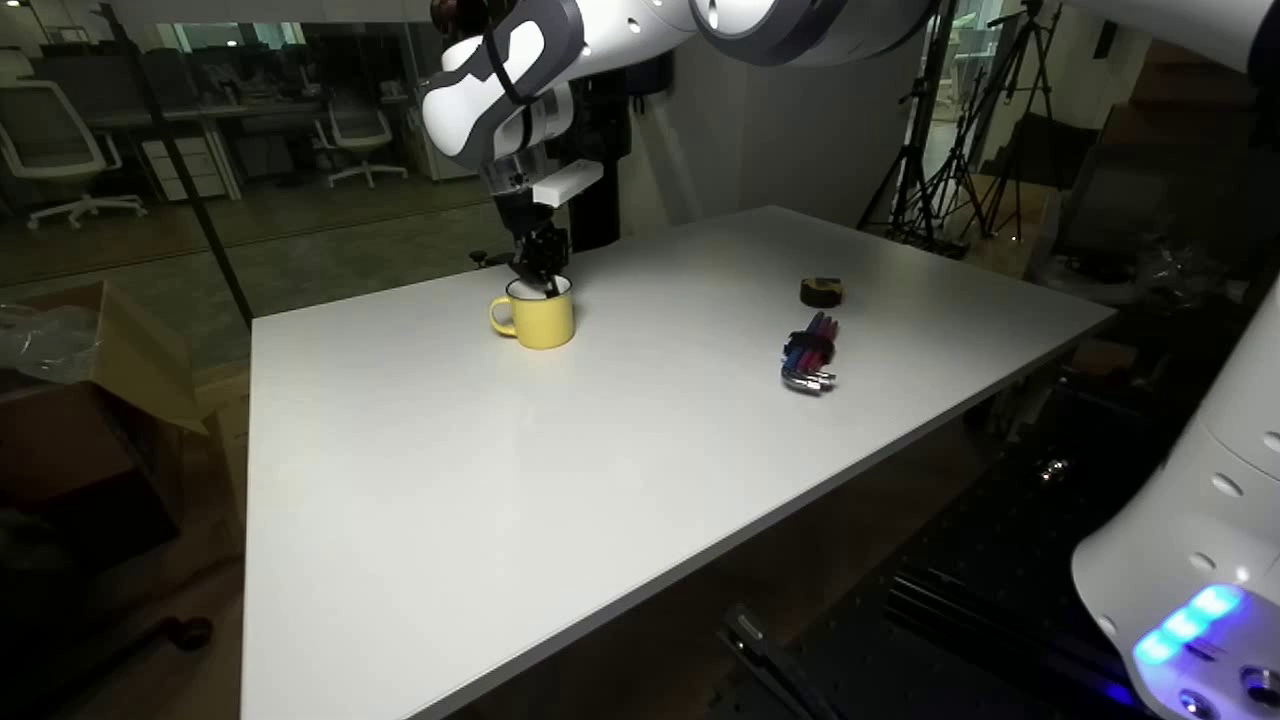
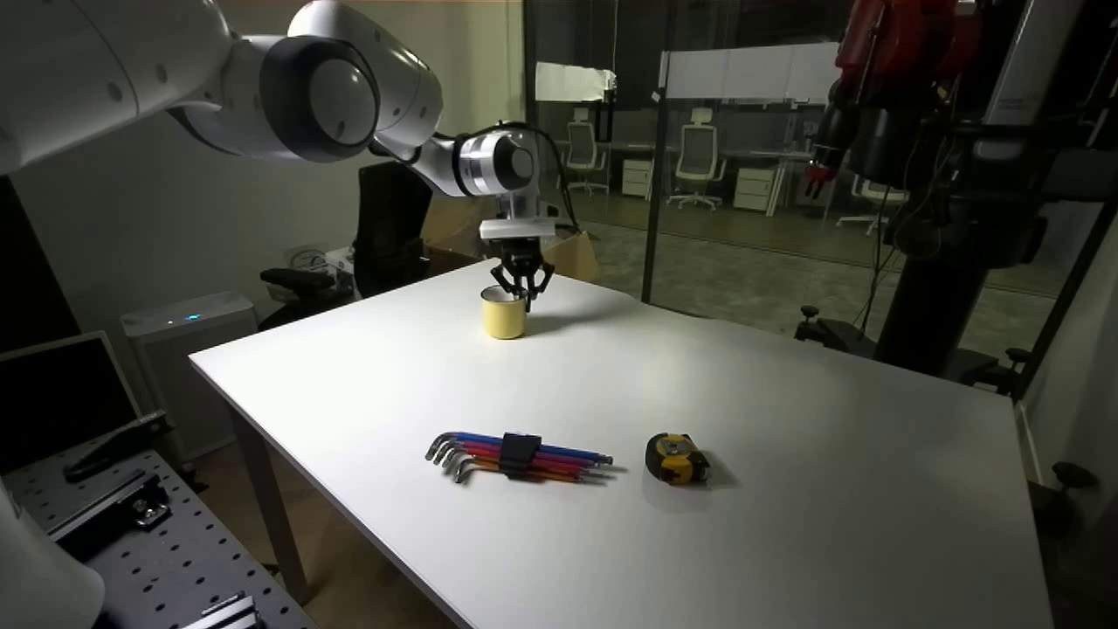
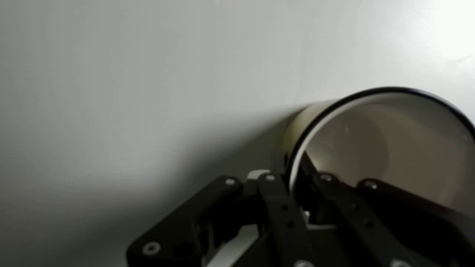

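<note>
A yellow mug (image 1: 543,319) with a dark rim and pale inside stands upright near the far left part of the table in exterior view 1. My gripper (image 1: 551,286) points down over it, shut on its rim wall. In exterior view 2 the gripper (image 2: 524,300) is at the right side of the mug (image 2: 503,318). The wrist view shows the wall of the mug (image 3: 387,100) pinched between the black fingers, one inside and one outside; its handle is out of sight there. Whether the mug's base touches the table is hard to tell.
A bundle of coloured hex keys (image 2: 521,457) lies on the white table (image 2: 838,503), beside a black and yellow tape measure (image 2: 676,459). Both are well away from the mug. Much of the tabletop is bare.
</note>
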